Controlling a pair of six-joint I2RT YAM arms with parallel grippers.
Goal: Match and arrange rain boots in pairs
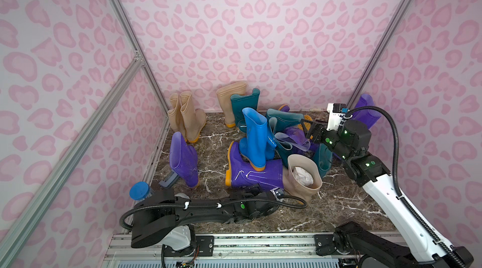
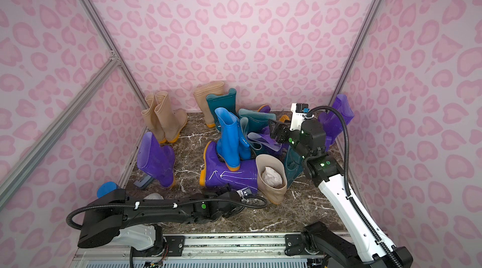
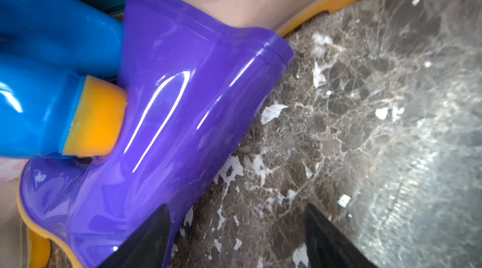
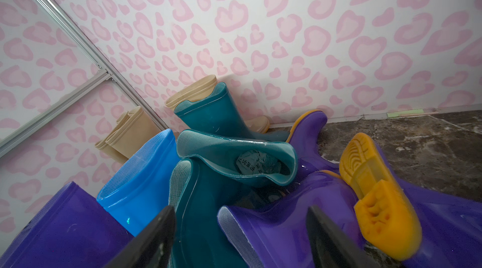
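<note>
My left gripper is open above a purple boot (image 3: 180, 97) lying on its side, with bare floor between its fingers. A blue boot (image 1: 255, 137) stands over that purple boot, beside a beige boot (image 1: 306, 182). My right gripper is open at the right of the heap, facing teal boots (image 4: 211, 197) and purple boots (image 4: 296, 217), one yellow sole (image 4: 371, 182) upward; none shows gripped. A beige pair (image 1: 190, 117) stands at back left. Another beige boot (image 1: 228, 94) stands behind an upright teal boot (image 1: 243, 105). A purple boot (image 1: 183, 157) stands at left.
Pink patterned walls and metal rails enclose the marble floor (image 1: 331, 202). A blue-lidded container (image 1: 139, 190) is at front left. Bare floor shows at front right and between the left boots and the middle heap. A purple boot (image 2: 341, 112) is at the right wall.
</note>
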